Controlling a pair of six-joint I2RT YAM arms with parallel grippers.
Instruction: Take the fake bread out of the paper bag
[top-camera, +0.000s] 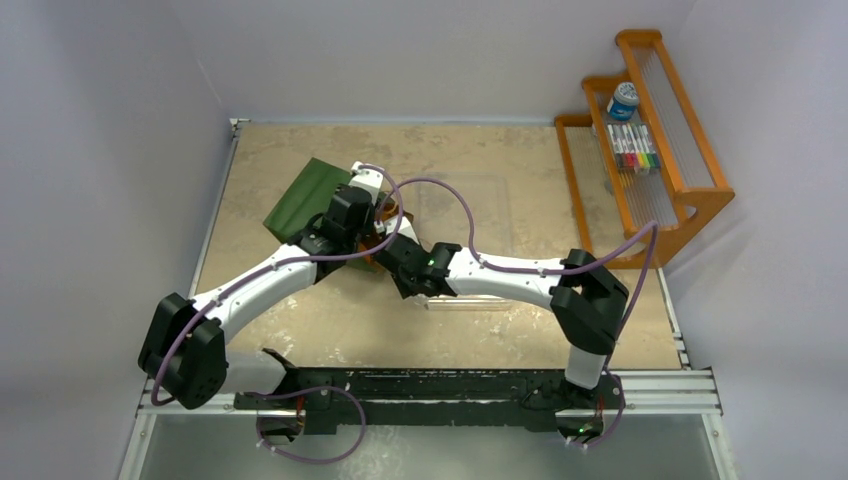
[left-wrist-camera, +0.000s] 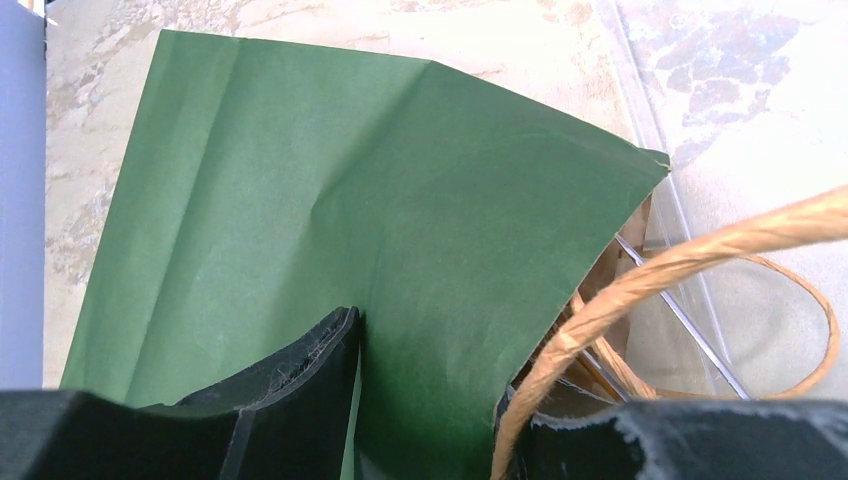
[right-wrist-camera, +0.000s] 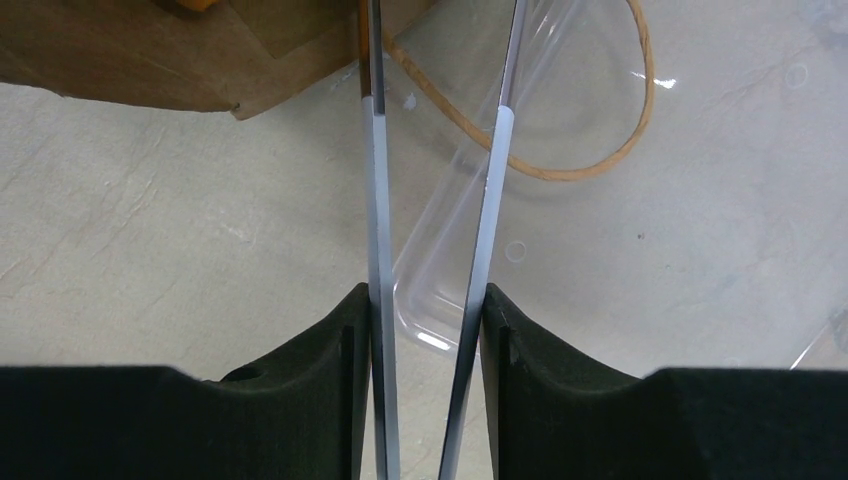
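Note:
The green paper bag (top-camera: 305, 195) lies tilted left of centre, its brown inside facing right. My left gripper is shut on its rim, with green paper and a twisted handle (left-wrist-camera: 590, 320) between the fingers. In the right wrist view my right gripper is part open, holding long narrow metal tongs that reach to the bag's brown mouth (right-wrist-camera: 270, 50). A small orange piece (right-wrist-camera: 195, 5) shows inside, perhaps the bread; most of the bag's inside is hidden.
A clear tray (top-camera: 480, 210) lies beside the bag. A wooden rack (top-camera: 700, 200) with markers and a jar stands at the right. The table's back and front left are clear.

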